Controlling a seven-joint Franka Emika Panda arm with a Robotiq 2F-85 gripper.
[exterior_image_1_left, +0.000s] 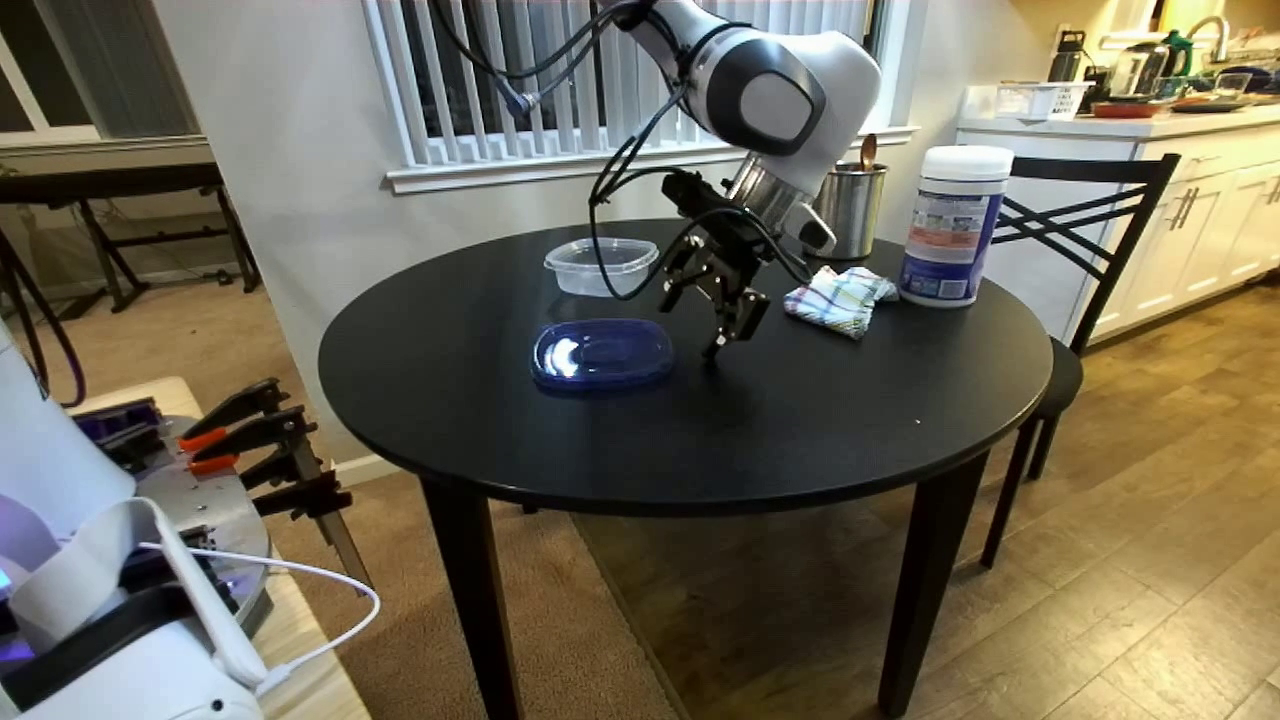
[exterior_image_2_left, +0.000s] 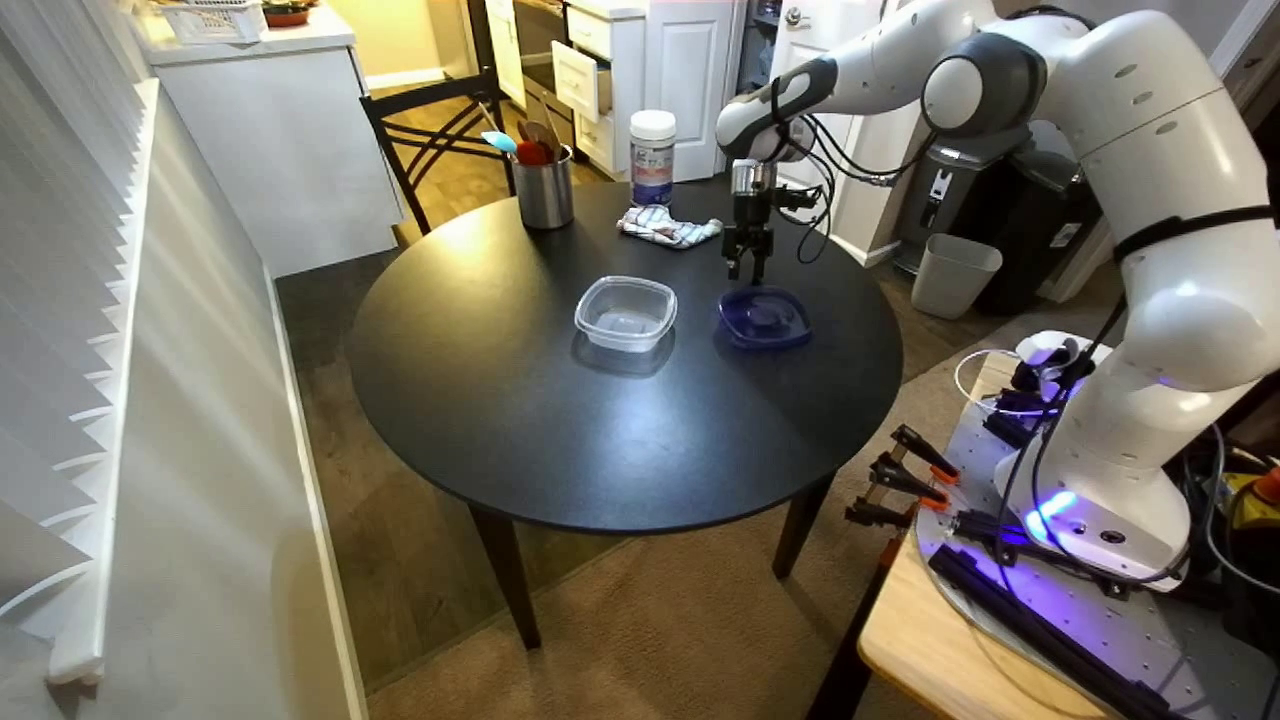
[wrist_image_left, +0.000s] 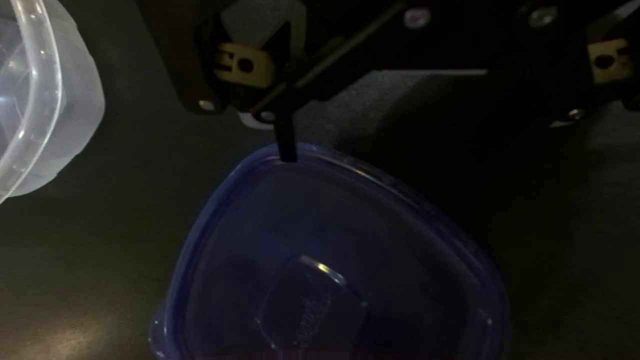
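Note:
A blue lid (exterior_image_1_left: 602, 353) lies on the black round table (exterior_image_1_left: 768, 450), left of my gripper (exterior_image_1_left: 692, 325) in exterior view 1. The gripper is low over the table with its fingers apart and nothing visible between them. In the wrist view, one dark finger (wrist_image_left: 286, 141) overlaps the edge of the lid (wrist_image_left: 336, 216); whether it touches cannot be told. The other finger is lost in shadow at the right. A clear, empty plastic container (exterior_image_2_left: 626, 314) stands uncovered beside the lid (exterior_image_2_left: 764, 318) in exterior view 2.
A folded checked cloth (exterior_image_1_left: 842, 300), a white-capped canister (exterior_image_1_left: 956, 228) and a metal utensil holder (exterior_image_2_left: 543, 192) stand on the table beyond the gripper. A chair (exterior_image_1_left: 1086, 258) is at the table's edge. The table's near part in exterior view 2 is clear.

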